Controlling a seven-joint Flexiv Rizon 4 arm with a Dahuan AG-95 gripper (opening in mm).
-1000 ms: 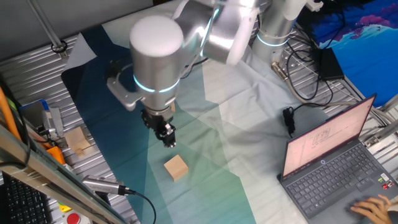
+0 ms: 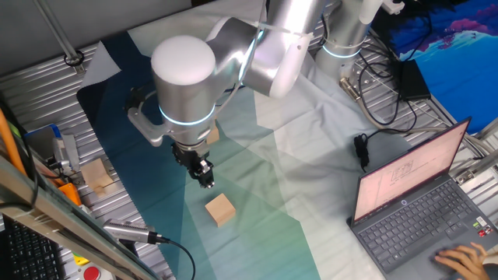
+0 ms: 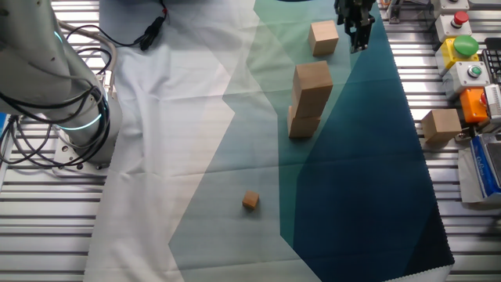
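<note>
My gripper hangs pointing down beside a wooden block, just up and left of it in exterior view 1. Exterior view 2 has the gripper at the top edge, to the right of that same block, with a gap between them. Its fingers are dark and small, so whether they are open or closed cannot be judged. Another wooden block stands on a lower block, set slightly askew. In exterior view 1 my arm hides most of this stack.
A tiny wooden cube lies alone on the cloth. Off the cloth, another block rests on the metal slats near coloured buttons. A laptop with a person's hand occupies the right. Much of the pale cloth is bare.
In exterior view 1 the arm and gripper have shifted left and slightly down over the last second. The blocks have stayed put.
</note>
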